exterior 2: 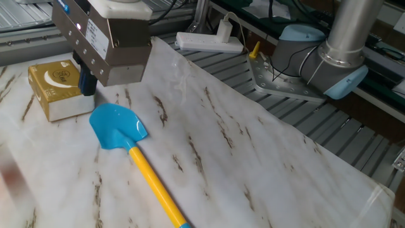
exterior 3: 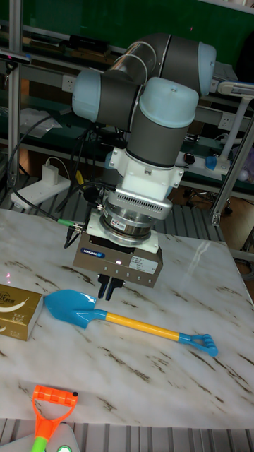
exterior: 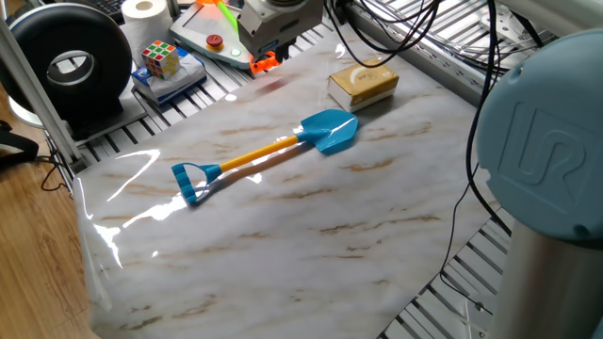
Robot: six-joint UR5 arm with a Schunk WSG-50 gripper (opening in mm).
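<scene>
A toy shovel lies flat on the marbled tabletop, with a blue blade [exterior: 330,130], a yellow shaft [exterior: 259,153] and a blue D-shaped grip [exterior: 193,181]. Its blade points toward a gold-and-white box [exterior 2: 58,88], with a small gap between them. My gripper [exterior 3: 111,289] hangs above the table, clear of the shovel, its dark fingers pointing down. Those fingers look close together in exterior view 3, but their gap is hard to judge. No object shows in their grasp. At the top of exterior view 1, only part of the gripper appears.
An orange toy handle [exterior 3: 56,404] with a green shaft stands off the table's edge. A Rubik's cube [exterior: 161,58] on a blue-and-white box, a paper roll [exterior: 148,21] and a black ring [exterior: 66,64] stand outside the tabletop. Much of the tabletop is bare.
</scene>
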